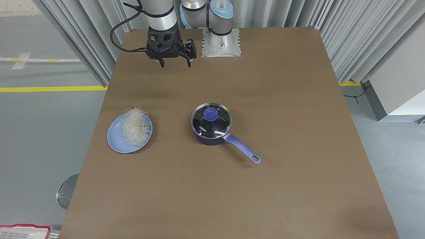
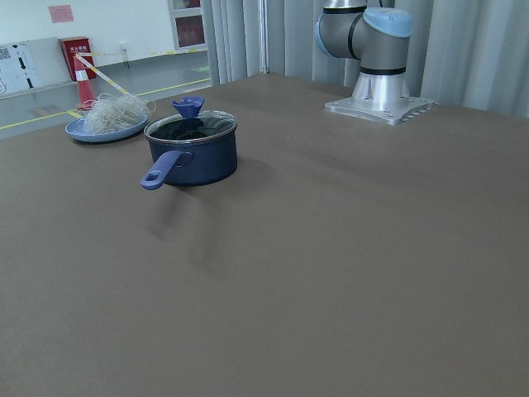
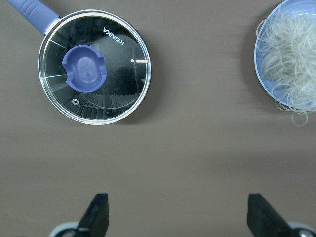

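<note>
A small blue saucepan [image 1: 211, 127] with a glass lid and blue knob stands mid-table, its handle pointing toward the front right in the front view. To its left a light blue plate [image 1: 116, 137] holds a tangle of white noodle-like strands [image 1: 134, 126]. My gripper [image 1: 175, 63] hangs high above the far part of the table, apart from both. In the wrist view its two black fingers [image 3: 96, 215] are spread wide at the bottom, nothing between them; the pan and plate lie beyond them.
The brown table [image 1: 298, 167] is clear around both objects. The robot base [image 1: 221, 49] sits at the far edge, curtains behind it. Floor shows beyond both sides, with a bin [image 1: 67, 191] beside the left edge.
</note>
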